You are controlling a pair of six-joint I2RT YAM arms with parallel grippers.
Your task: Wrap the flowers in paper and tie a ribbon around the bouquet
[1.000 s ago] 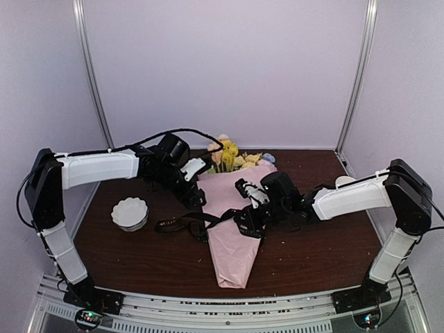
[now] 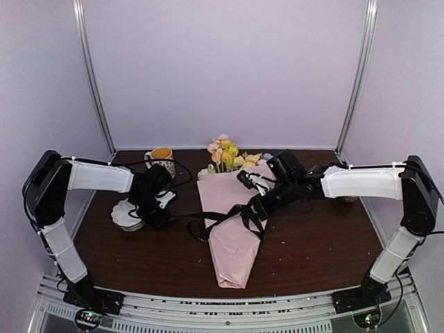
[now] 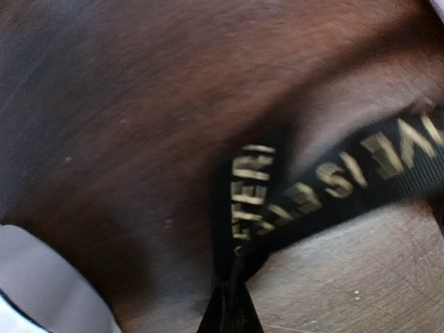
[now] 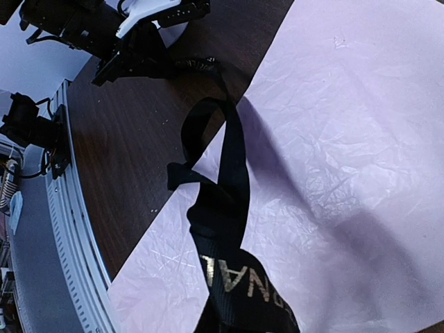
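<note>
A black ribbon with gold lettering (image 2: 218,216) runs across the pink wrapping paper (image 2: 229,257), twisted into loose loops. My left gripper is shut on one part of it, low on the dark table left of the paper. My right gripper is shut on the ribbon's other part, above the paper's right half. Behind, the bouquet of yellow, peach and blue flowers (image 2: 229,155) lies in the top of the paper.
A mug (image 2: 159,166) stands at the back left, and white scalloped dishes (image 2: 122,213) sit beside my left arm. The front corners of the table (image 2: 312,263) are clear.
My left gripper has come down leftward from above the paper onto the ribbon's left part. My right gripper has risen and shifted slightly right with the ribbon.
</note>
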